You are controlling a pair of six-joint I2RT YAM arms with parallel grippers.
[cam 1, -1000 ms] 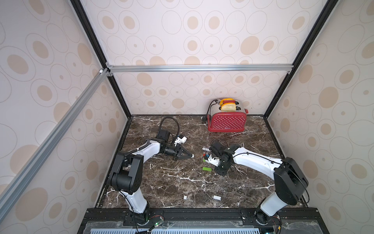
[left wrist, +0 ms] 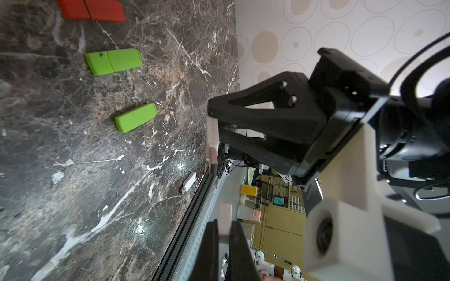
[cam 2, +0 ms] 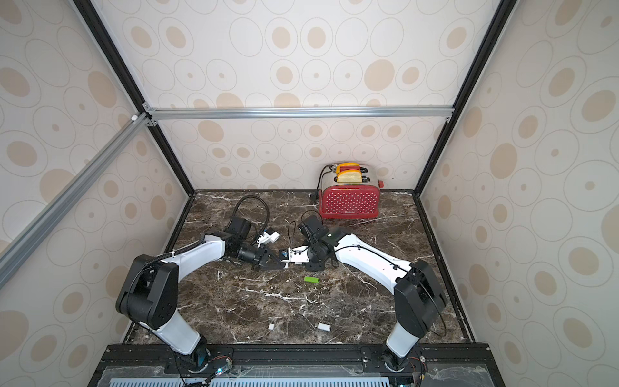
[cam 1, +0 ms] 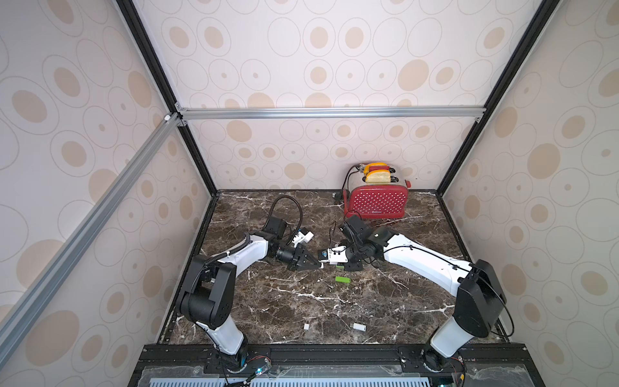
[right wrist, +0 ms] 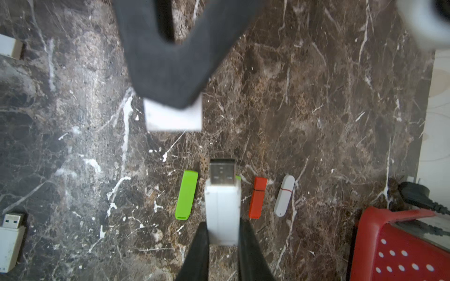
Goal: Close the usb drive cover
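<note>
In the right wrist view a white USB drive body (right wrist: 223, 210) sits upright between the fingers of my right gripper, its metal connector (right wrist: 222, 171) bare. The white cover (right wrist: 173, 114) shows beyond and to the left of the connector, apart from it, at the tip of my left gripper. From the left wrist view, that cover (left wrist: 225, 219) is pinched in my left gripper. The drive body (left wrist: 213, 135), in the right gripper's fingers, stands just beyond it. Both grippers meet above the table's middle.
Below lie a green piece (right wrist: 186, 194), a green drive (left wrist: 112, 61), a red drive (right wrist: 257, 196) and a white drive (right wrist: 283, 195). Another white drive body (right wrist: 10, 241) and a small white piece (right wrist: 9, 46) lie nearer the front. A red toaster (cam 1: 376, 201) stands behind.
My right gripper has swung left and turned, bringing the drive body close to the left gripper. The left gripper has moved only slightly, rightward and downward in the view.
</note>
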